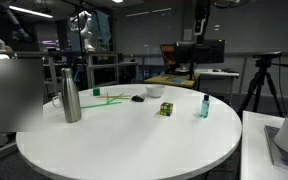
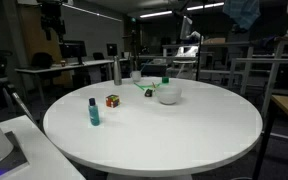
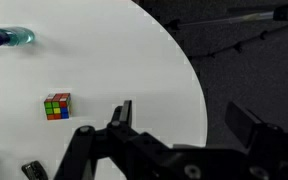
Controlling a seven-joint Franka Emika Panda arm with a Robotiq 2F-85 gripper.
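My gripper is open with nothing between its fingers; in the wrist view it hangs over the white table's edge (image 3: pixel 189 75). A Rubik's cube (image 3: pixel 58 106) lies on the table, left of the fingers and well apart from them. Farther up in that view, a small blue bottle with a dark cap (image 3: pixel 16 37) appears near the left border. Exterior view 1 has the cube (image 1: pixel 166 109) near the table's middle right and the bottle (image 1: pixel 205 107) standing upright to its right. In exterior view 2 the bottle (image 2: pixel 94 114) stands nearer the camera than the cube (image 2: pixel 112 101).
A white bowl (image 2: pixel 169 94), a small black object (image 2: pixel 148 93) and a green object (image 2: pixel 165 80) sit farther across the table. A tall steel flask (image 1: pixel 70 97) stands at its left in exterior view 1, near thin green sticks (image 1: pixel 106 103). The table's front is clear.
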